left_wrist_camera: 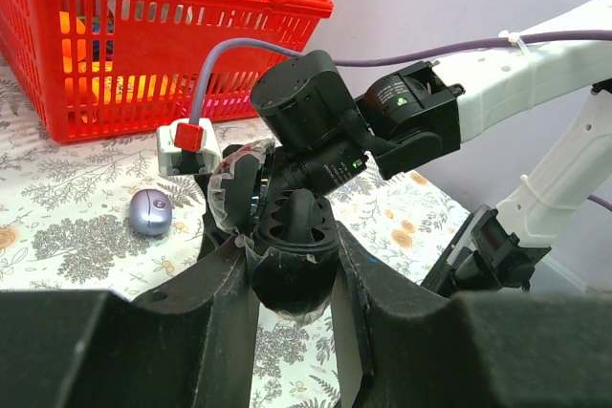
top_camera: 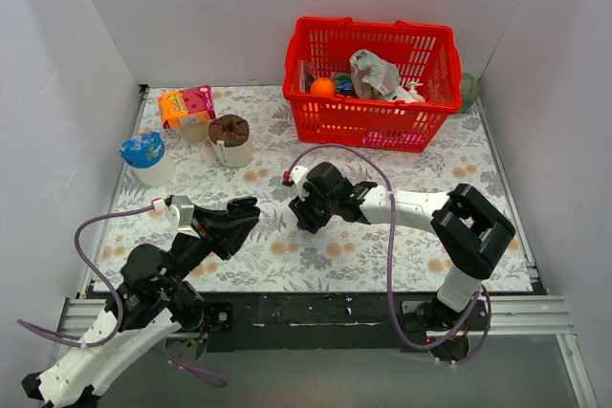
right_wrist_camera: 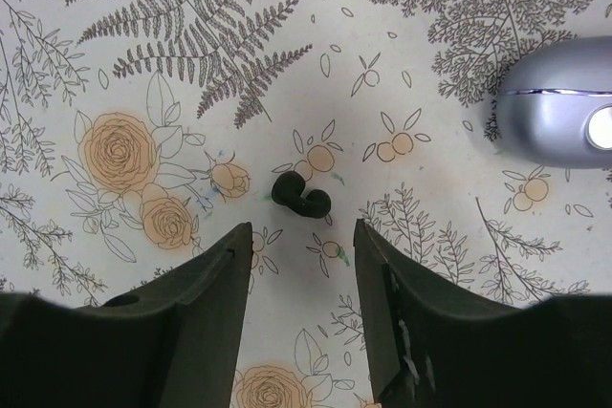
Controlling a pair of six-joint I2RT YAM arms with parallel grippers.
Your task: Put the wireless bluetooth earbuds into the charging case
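A small black earbud (right_wrist_camera: 302,198) lies on the flowered cloth in the right wrist view, just beyond the fingertips of my right gripper. Those fingers stand open with a clear gap and nothing between them. In the top view, this gripper (top_camera: 308,219) points down near the middle of the table and hides the earbud. At the left, my left gripper (top_camera: 237,225) is shut on the black charging case (left_wrist_camera: 295,269), held above the cloth. The case's clear lid (left_wrist_camera: 229,188) stands raised. Whether a bud sits inside cannot be made out.
A purple-grey rounded object (right_wrist_camera: 559,102) with a silver seam lies close to the earbud. The red basket (top_camera: 373,121), full of goods, stands at the back. Two tubs, one blue-lidded (top_camera: 145,158) and one brown-topped (top_camera: 229,140), are at the back left. The front right cloth is clear.
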